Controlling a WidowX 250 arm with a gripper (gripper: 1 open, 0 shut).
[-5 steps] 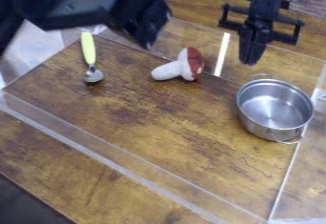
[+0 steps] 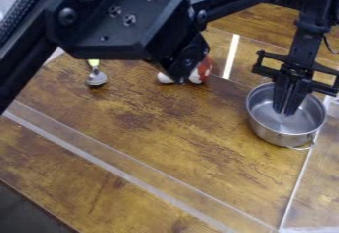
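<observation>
My gripper [image 2: 286,104] is at the right, its dark fingers pointing down into a steel pot [image 2: 281,130] and hiding part of its back rim and interior. How far apart the fingertips are is hard to see, as is whether they touch the pot.
A white and red-brown object [image 2: 199,70], partly behind the arm, lies at the back centre. A spoon-like utensil [image 2: 97,77] with a pale yellow handle lies at the back left, also partly hidden. The wooden table [image 2: 133,148] is clear in front, crossed by pale lines.
My gripper has come down and toward the front, from behind the pot to inside its outline. The large arm section has moved too, covering more of the objects at the back.
</observation>
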